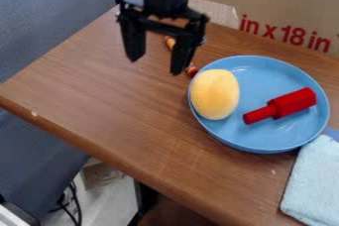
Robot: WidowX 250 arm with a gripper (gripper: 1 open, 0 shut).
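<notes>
My black gripper point(158, 50) hangs open over the back middle of the wooden table point(93, 91), nothing visible between its two fingers. Partly hidden behind it lies a small orange and red object point(191, 70), just left of the blue plate point(248, 143). The plate holds a yellow oval object point(213, 94) on its left and a red cylindrical object point(281, 106) on its right.
A light blue cloth point(312, 180) lies at the right edge below the plate. A cardboard box point(276, 7) stands behind. The left part of the table is clear; past its edge are a grey surface and cables.
</notes>
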